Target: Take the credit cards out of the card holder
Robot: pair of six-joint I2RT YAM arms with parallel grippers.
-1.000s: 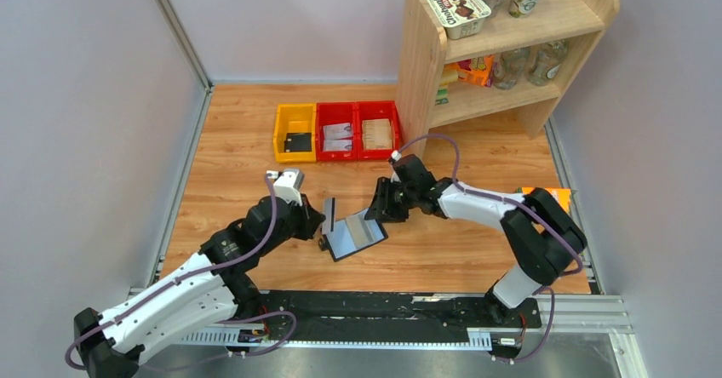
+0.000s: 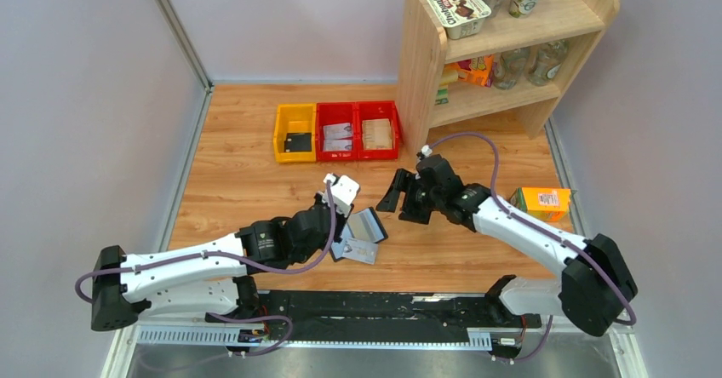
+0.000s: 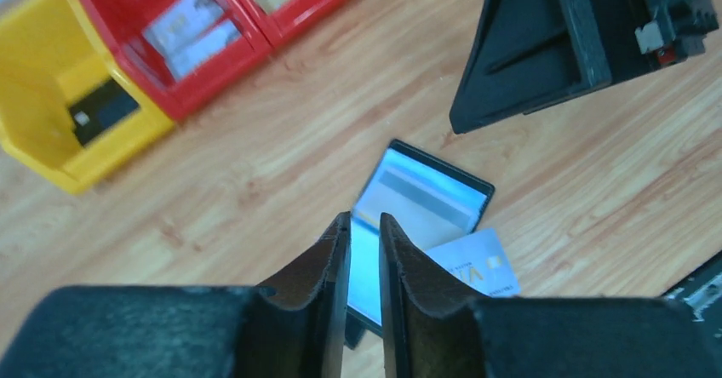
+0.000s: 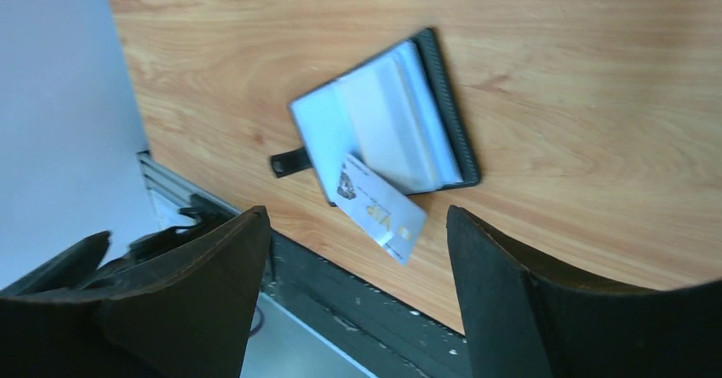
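The dark-edged card holder (image 2: 368,224) lies opened flat on the table, its blue-white inside facing up. A pale card (image 2: 358,251) rests across its near edge, partly on the holder and partly on the wood; in the right wrist view the card (image 4: 381,209) shows gold markings. My left gripper hangs over the holder with a narrow gap between its fingers and no card in it. In the top view its fingertips are hidden beneath the arm. To the right of the holder, my right gripper has its fingers well apart and empty.
At the back stand a yellow bin (image 2: 295,116) with a dark item and two joined red bins (image 2: 356,109) with cards inside. A wooden shelf (image 2: 417,71) rises at back right. An orange box (image 2: 542,201) sits at far right. Front right table is clear.
A card upright at my left gripper earlier now lies across the holder's near edge. The left arm has moved right, over the holder. My right gripper moved away.
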